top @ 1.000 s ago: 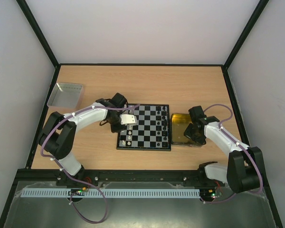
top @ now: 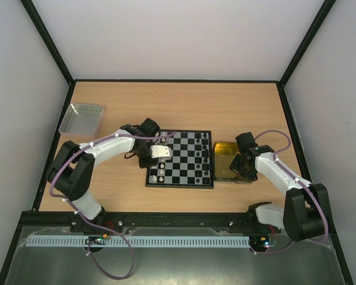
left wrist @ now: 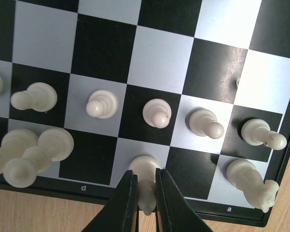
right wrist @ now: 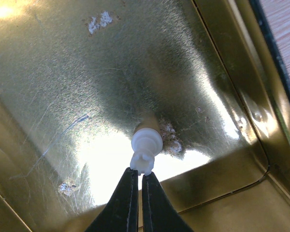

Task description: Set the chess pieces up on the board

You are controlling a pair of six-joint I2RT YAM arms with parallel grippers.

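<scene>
On the chessboard (top: 184,157), white pieces line the left side and black pieces (top: 198,160) the right side. The left wrist view shows my left gripper shut on a slim white piece (left wrist: 144,166), its base over a light edge-row square between the "d" and "a" marks. White pawns (left wrist: 157,113) fill the row in front; a white knight (left wrist: 251,183) occupies the corner square. Over the gold tray (top: 224,172), my right gripper is shut. A small white piece with a notched top (right wrist: 147,142) appears just beyond its fingertips; whether they touch is unclear.
An empty-looking silver tray sits at the table's far left. Taller white pieces (left wrist: 36,157) crowd together left of my left gripper. The squares in the board's middle are free, as is the table behind the board.
My left gripper has shifted very slightly toward the near side of the table. The right arm and the pieces in the top view look unchanged.
</scene>
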